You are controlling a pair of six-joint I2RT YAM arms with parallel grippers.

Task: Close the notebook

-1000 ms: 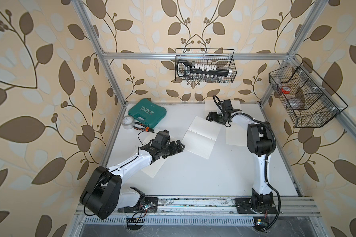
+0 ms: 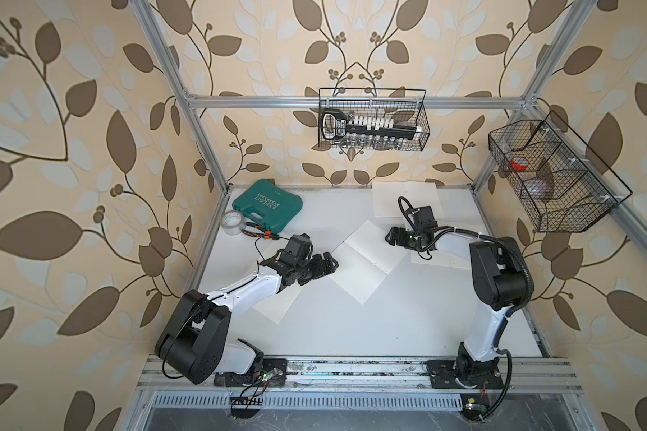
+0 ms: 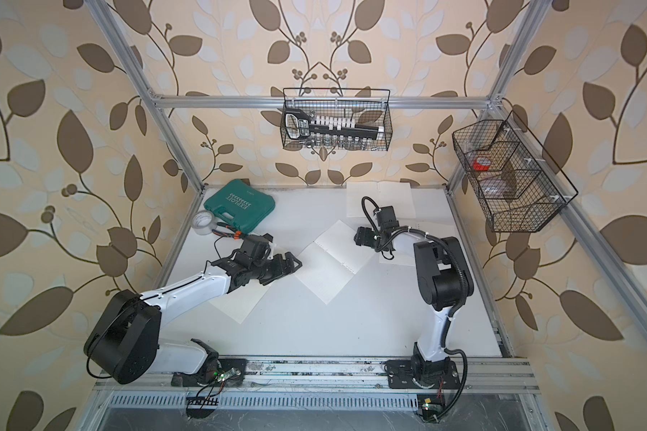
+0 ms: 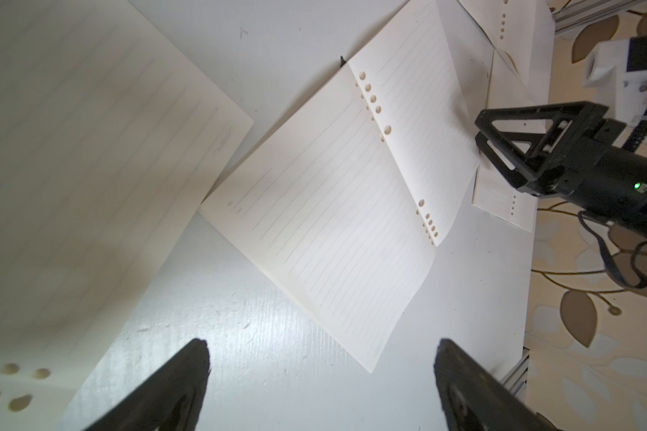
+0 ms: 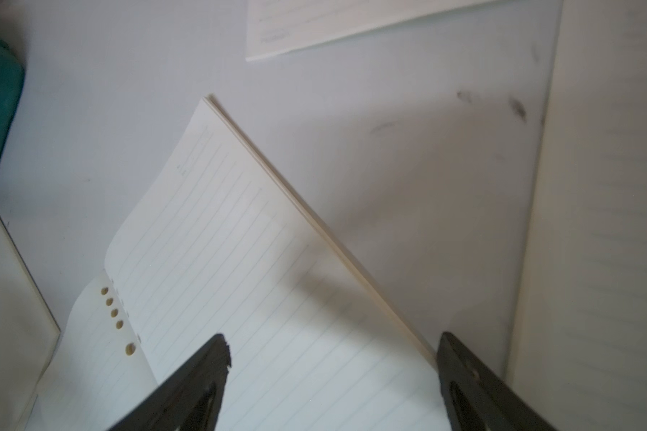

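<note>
The notebook [image 2: 361,265] lies open and turned at an angle in the middle of the white table, its lined pages [image 4: 316,208] and binding holes facing up. Over its right part my right gripper [image 2: 391,237] is low. In the right wrist view, the fingers [image 5: 201,380] of the right gripper are spread, the left one over the page and the right one at the notebook's outer edge. My left gripper is open and empty, beside the notebook's left side; the table shows between its fingers.
Other open paper notebooks lie under the left arm [image 2: 276,307], at the back right [image 2: 388,199] and beneath the right arm [image 2: 442,258]. A green tool case [image 2: 269,204] and a tape roll [image 2: 231,222] stand at back left. The front of the table is clear.
My right gripper has moved toward the front and slightly right, and the notebook has turned with it, its right part shifting forward. The left arm has barely moved.
</note>
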